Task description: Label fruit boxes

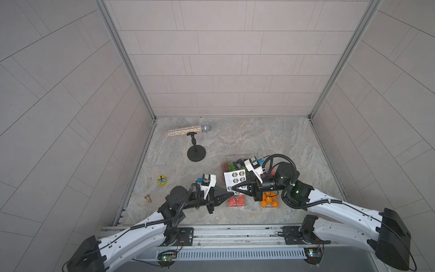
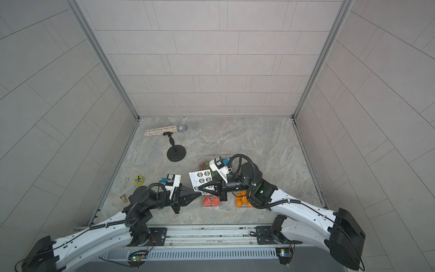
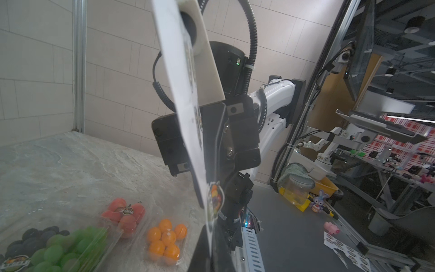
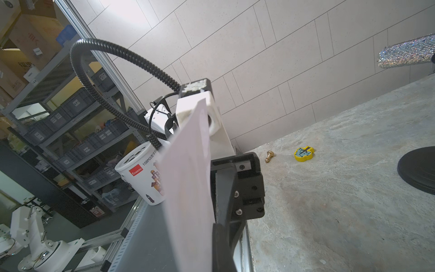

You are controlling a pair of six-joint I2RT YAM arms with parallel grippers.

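A white sticker sheet (image 1: 234, 176) with several round labels is held upright between the facing grippers, at the tips of my right gripper (image 1: 233, 188), which is shut on it. My left gripper (image 1: 230, 195) meets it from the left; how far its fingers stand apart is hard to make out, its tips close to the sheet. Below lie clear fruit boxes: red fruit (image 3: 126, 219), oranges (image 3: 167, 238), and dark and green grapes (image 3: 54, 253). Labels show on the red fruit and on the grape box.
A microphone (image 1: 188, 130) and black stand (image 1: 196, 152) are at the back left. A yellow toy (image 1: 161, 180) and brass piece (image 1: 147, 198) lie at the left. The back right of the table is clear.
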